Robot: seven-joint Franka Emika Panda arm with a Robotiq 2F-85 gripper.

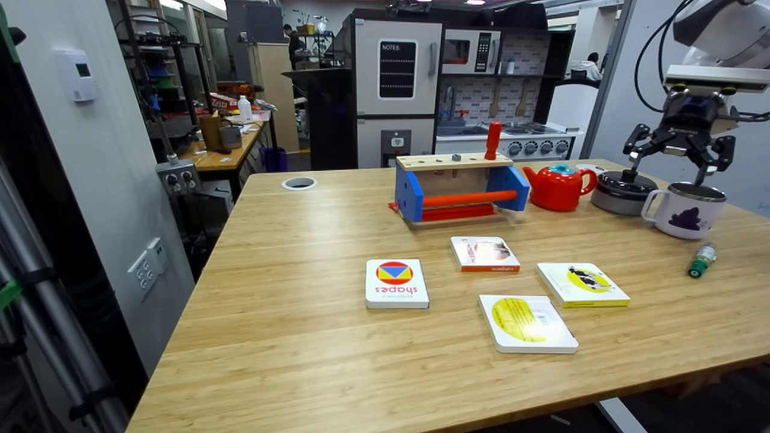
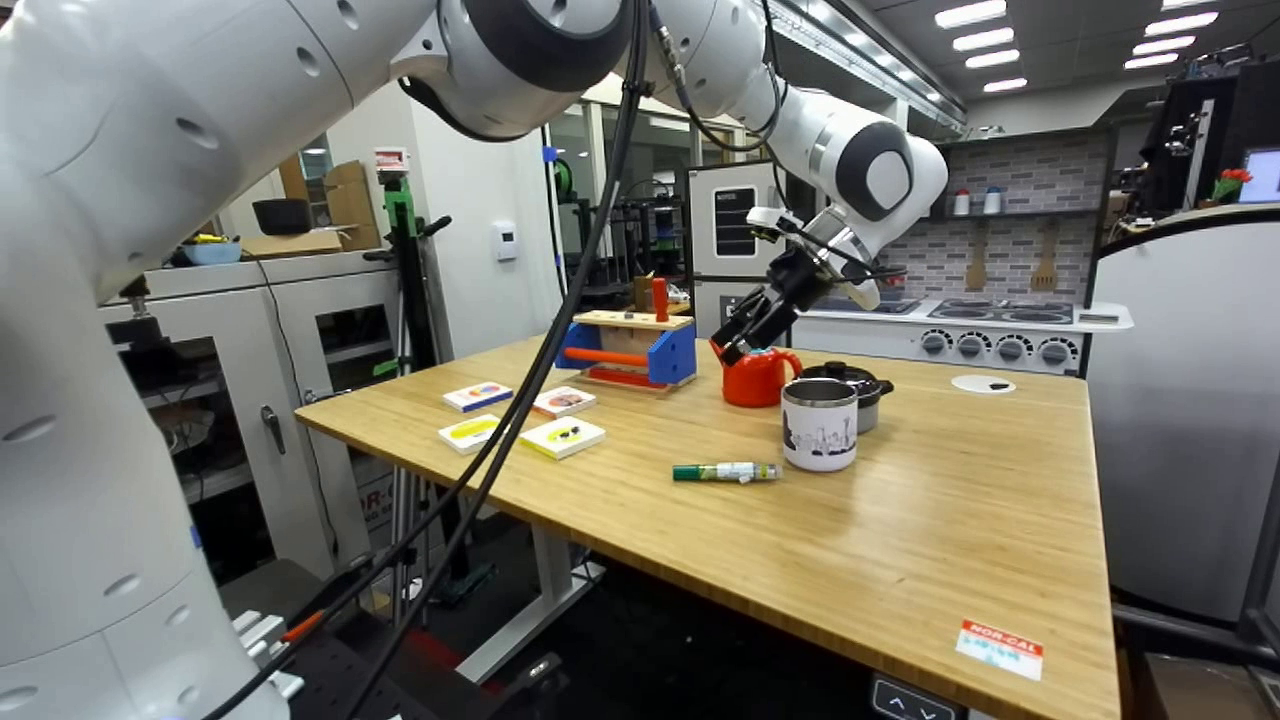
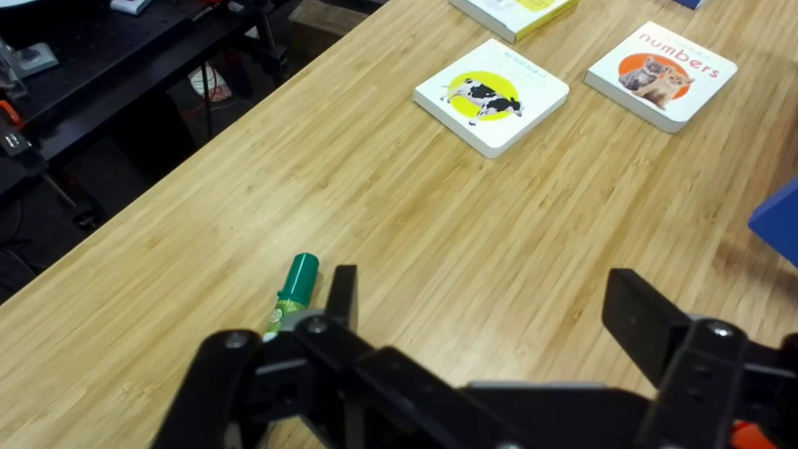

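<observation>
A green-capped marker (image 1: 701, 260) lies flat on the table, in front of the white mug (image 1: 689, 210) and apart from it. In the second exterior view the marker (image 2: 726, 472) rests to the left of the upright mug (image 2: 819, 425). My gripper (image 1: 668, 170) hangs above the mug and dark pot area with its fingers spread. From the wrist view, the fingers stand wide apart with only bare table between them. The marker's green cap (image 3: 301, 277) shows just left of one finger, which hides the rest of its body.
A red teapot (image 1: 560, 187) and a lidded grey pot (image 1: 623, 192) stand behind the mug. Beside them is a blue-and-wood toy bench (image 1: 462, 184). Several board books, among them the shapes book (image 1: 396, 284), lie mid-table. The table's left part is clear.
</observation>
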